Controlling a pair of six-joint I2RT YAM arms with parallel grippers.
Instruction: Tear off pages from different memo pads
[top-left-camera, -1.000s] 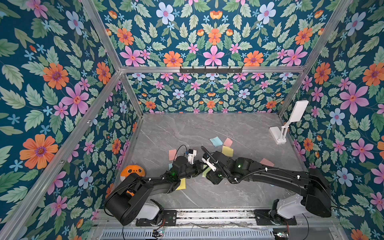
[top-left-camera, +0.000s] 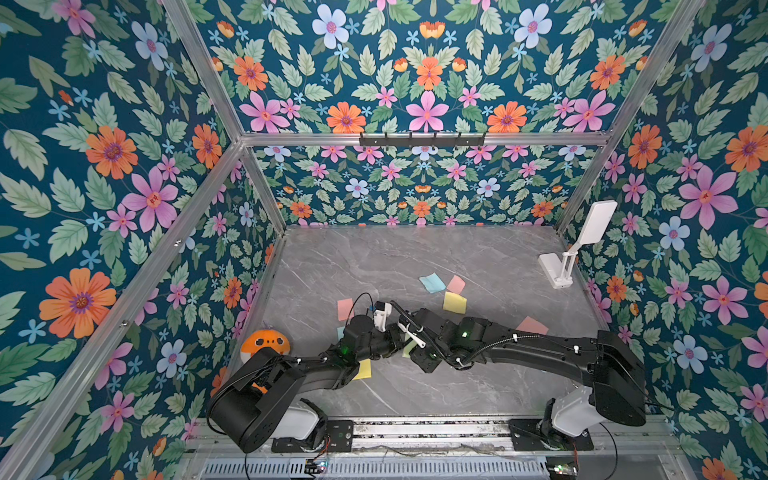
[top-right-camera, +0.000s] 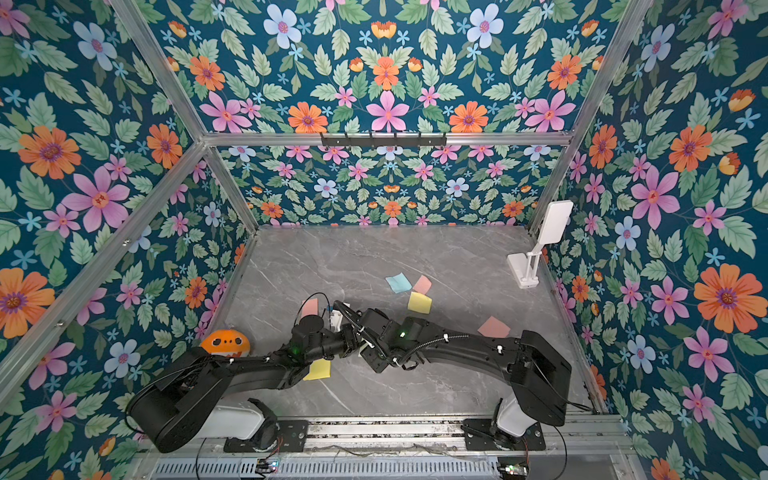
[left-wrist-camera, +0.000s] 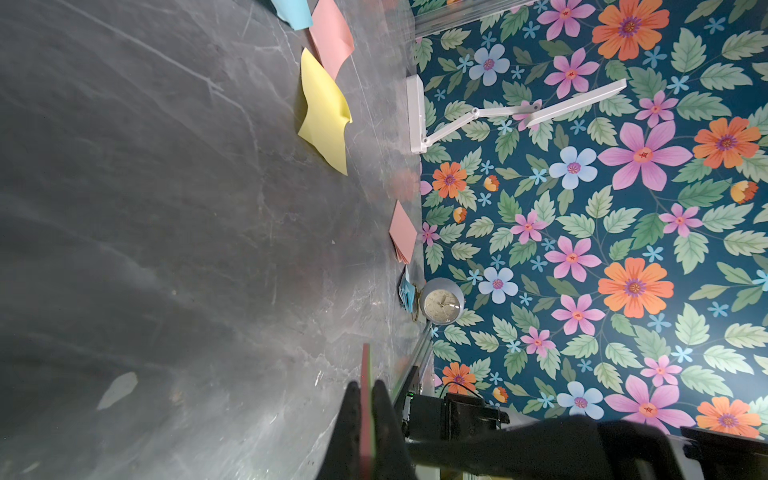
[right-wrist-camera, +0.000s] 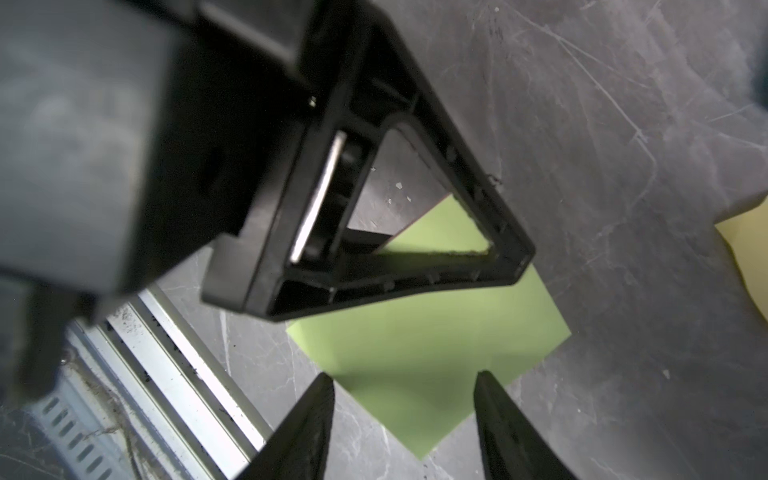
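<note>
A green memo pad (right-wrist-camera: 432, 336) is held off the table, with my left gripper shut on it. In the left wrist view the pad shows edge-on as a thin pink and green strip between the fingers. A black triangular left finger lies across the pad's upper part in the right wrist view. My right gripper stands part open, its two fingertips apart at the pad's lower corner. Whether they straddle the pad's edge cannot be told. From above, both arms hide most of the pad.
Loose yellow (top-left-camera: 454, 302), blue (top-left-camera: 432, 282) and pink (top-left-camera: 456, 285) sheets lie behind the grippers. A pink pad (top-left-camera: 532, 325) rests behind the right arm. A yellow note (top-left-camera: 364, 369) lies by the left arm, near an orange object (top-left-camera: 265, 342). A white lamp (top-left-camera: 557, 269) stands back right.
My right gripper has shifted slightly left and toward the front edge, closer to the left one. The left arm has stayed in place.
</note>
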